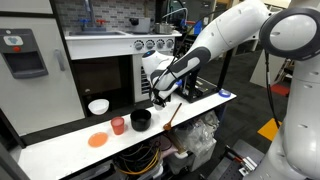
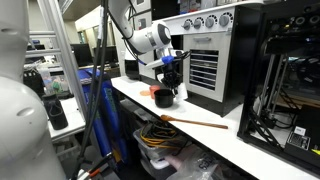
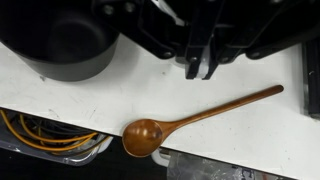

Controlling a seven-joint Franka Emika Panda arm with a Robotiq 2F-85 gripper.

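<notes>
My gripper is close above the white counter [image 3: 255, 125], between the black pot and the wooden spoon's handle. Its fingers are shut on a small pale object [image 3: 205, 62], mostly hidden by the dark fingers; what it is cannot be made out. In exterior view 1, the gripper [image 1: 157, 99] points down to the right of the black pot [image 1: 141, 120]. A wooden spoon [image 3: 215, 111] lies on the counter, its bowl reaching over the front edge.
Left of the pot are a red cup [image 1: 118, 125], a white bowl [image 1: 98, 106] and an orange disc [image 1: 97, 139]. An oven [image 2: 205, 60] stands behind the counter. Coiled yellow cables [image 3: 45, 135] lie below the front edge. Counter to the right of the spoon has a black appliance on it.
</notes>
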